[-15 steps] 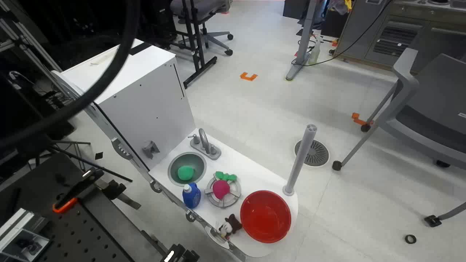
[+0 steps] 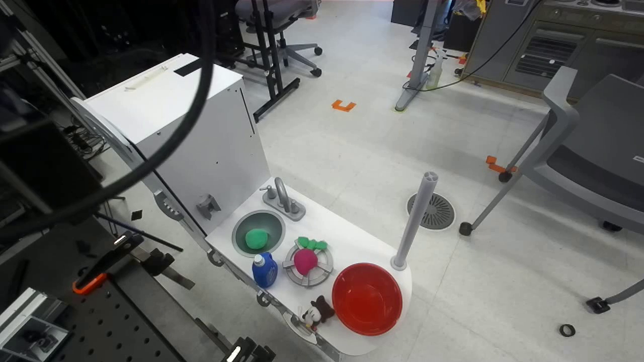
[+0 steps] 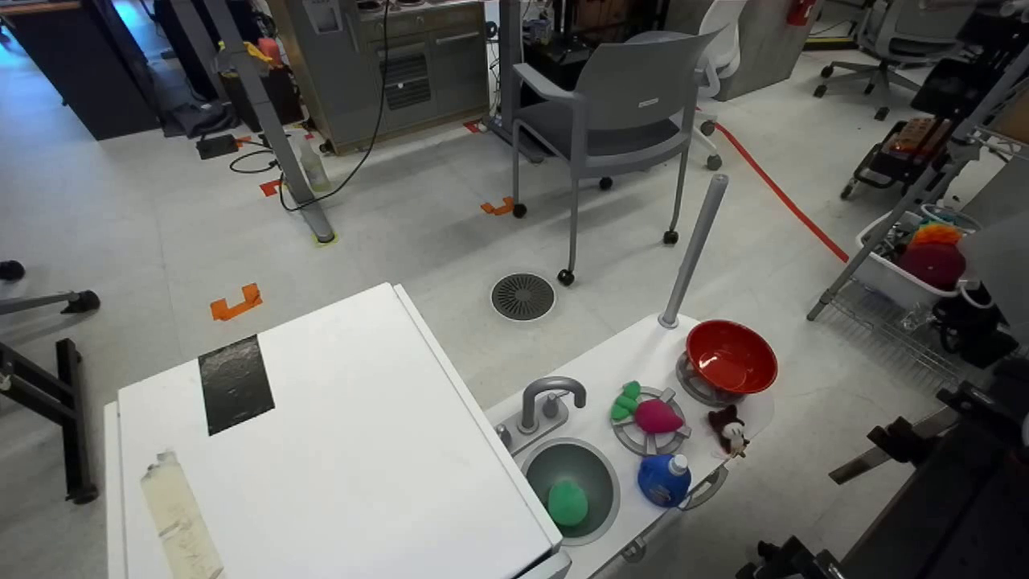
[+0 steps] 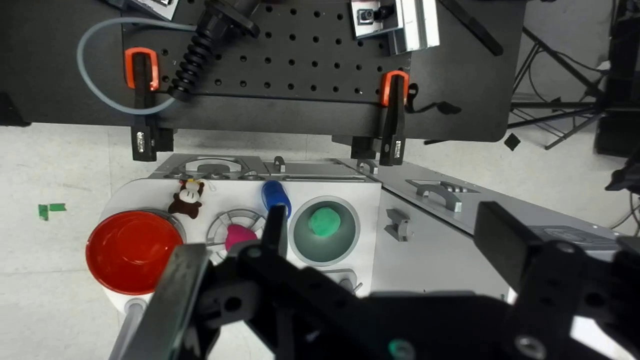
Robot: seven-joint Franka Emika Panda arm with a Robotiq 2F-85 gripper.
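In the wrist view my gripper stands wide open above the toy kitchen, its dark fingers (image 4: 502,237) far apart and nothing held between them. A green rounded object (image 4: 324,222) lies in the grey sink (image 4: 324,262). Beside the sink stands a blue bottle (image 2: 264,270) with a white cap. A pink object (image 2: 305,261) rests on the stove burner (image 2: 323,272), with a green lumpy piece (image 3: 626,400) at the burner's edge. Farther along are a red bowl (image 2: 367,298) and a small brown-and-white plush toy (image 4: 186,198). Both exterior views leave the gripper out of sight.
A tall white cabinet (image 3: 376,434) rises beside the sink. The grey faucet (image 2: 282,196) and an upright grey post (image 2: 415,220) stick up from the counter. A black perforated table (image 4: 288,66) with clamps runs along the counter's handle side.
The thick dark cable across exterior view 1 has swung to the right and hangs lower. Objects on the counter are where they were.
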